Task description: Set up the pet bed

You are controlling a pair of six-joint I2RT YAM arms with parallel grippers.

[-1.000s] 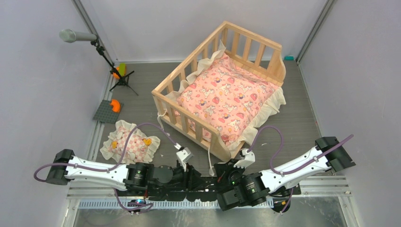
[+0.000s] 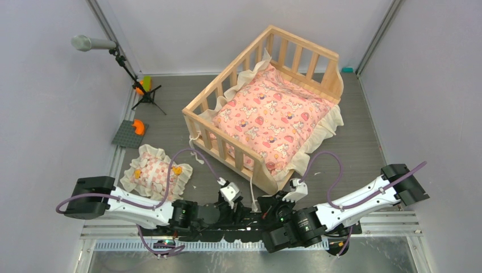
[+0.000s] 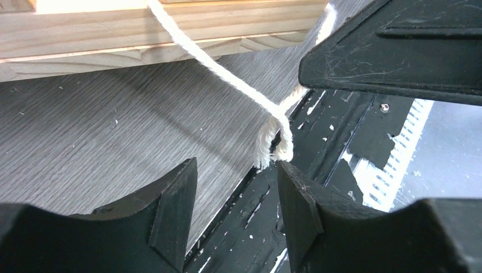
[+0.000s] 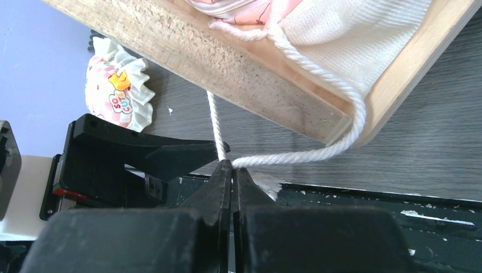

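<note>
The wooden pet bed (image 2: 250, 153) holds a pink unicorn cushion (image 2: 273, 119) with a frilled edge. A white cord (image 3: 216, 68) runs from its near bottom corner to a frayed, doubled end. My right gripper is shut on that cord, which bends round the corner beside a wooden rail (image 4: 273, 96). My left gripper is part open just short of the frayed cord end, with the cord beyond its fingertips and nothing seen between them. In the top view both grippers sit close together below the bed's front corner.
A small frilled pillow (image 2: 153, 173) lies left of the bed. A microphone stand (image 2: 145, 94), a grey plate (image 2: 126, 135) with an orange piece and small toys stand along the left side. Bare floor shows right of the bed.
The left arm has moved right, bringing its gripper toward the cord end and the right gripper. The right arm and the bed look still.
</note>
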